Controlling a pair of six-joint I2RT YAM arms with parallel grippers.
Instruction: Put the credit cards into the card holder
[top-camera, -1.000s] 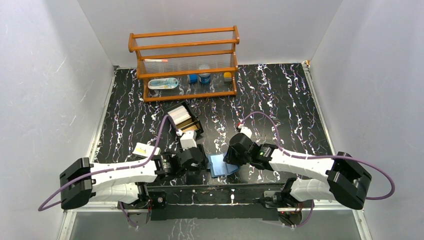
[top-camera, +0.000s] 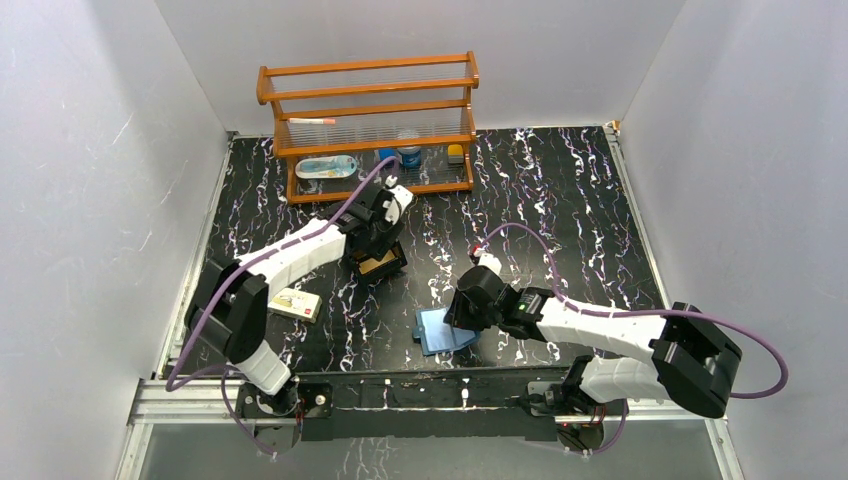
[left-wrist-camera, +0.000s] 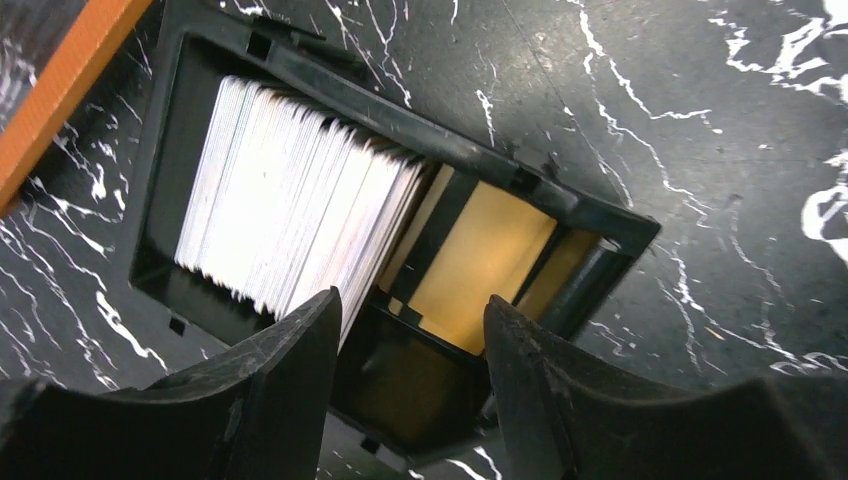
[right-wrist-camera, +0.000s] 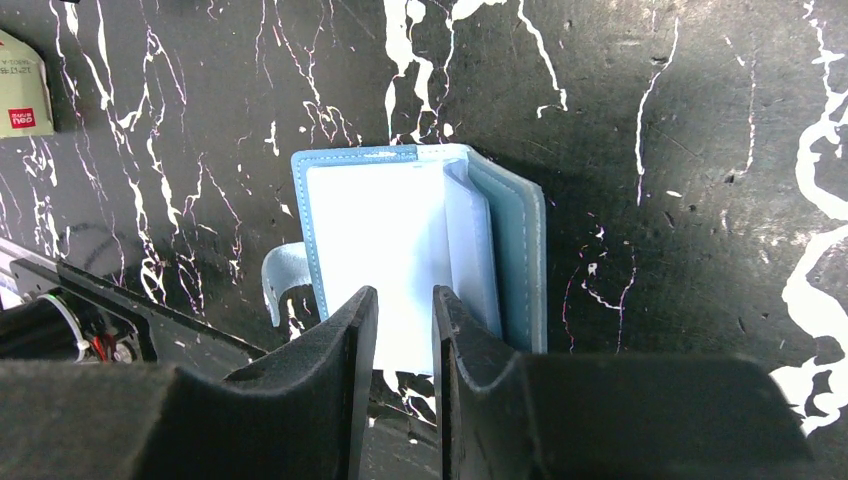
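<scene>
A black box (top-camera: 390, 268) holds a tight row of white-edged cards (left-wrist-camera: 285, 195) at one end, beside yellowish dividers and floor (left-wrist-camera: 485, 250). Over this box hangs my left gripper, its fingers wide apart and empty, near the front of the row. The light-blue card holder (top-camera: 434, 330) lies opened near the table's front edge, a white pocket page (right-wrist-camera: 380, 215) facing up and other leaves standing up on its right side. My right gripper is partly open above the holder's page; white page shows through the narrow gap. Whether its tips touch the page cannot be told.
A wooden rack (top-camera: 365, 142) with small goods stands behind the card box. On the left lies a pale yellow package (top-camera: 295, 304). The right half of the dark marbled table is clear.
My left arm has swung from beside the card holder, back and up, to over the card box. In the top view, my right arm and the holder have stayed put.
</scene>
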